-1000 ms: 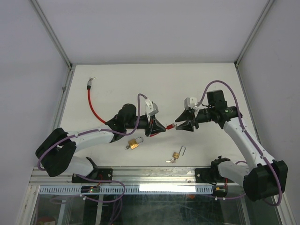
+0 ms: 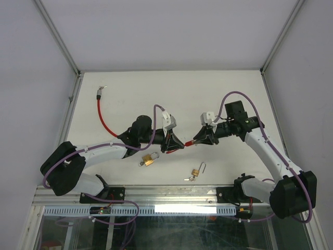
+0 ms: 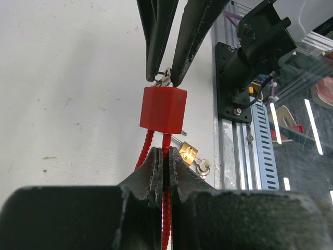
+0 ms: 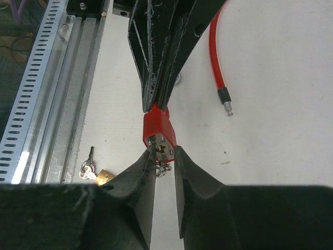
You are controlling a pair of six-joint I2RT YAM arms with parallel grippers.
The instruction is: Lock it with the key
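A small red padlock [image 3: 163,110] hangs between the two grippers, its keyhole side facing my right gripper [image 2: 197,140]. My left gripper is shut on the padlock's thin red loop [image 3: 166,140], just behind the body. Small metal keys [image 4: 163,169] are at the keyhole face. In the left wrist view, the tips of the right gripper stand on either side of the key [image 3: 165,78]. The right wrist view shows a gap between its fingers, overlapping the padlock's face. Whether they touch the key cannot be told, nor how deep it sits.
Brass padlocks lie in front, one left [image 2: 148,159] and one right [image 2: 195,172] with small keys [image 2: 189,179]. A red cable [image 4: 215,57] with a metal tip lies on the white table. The back of the table [image 2: 171,83] is clear except for the red cable at the left.
The right gripper has shifted slightly left and toward the padlock, and its fingers have drawn closer together. The left arm and the padlock stand almost where they were.
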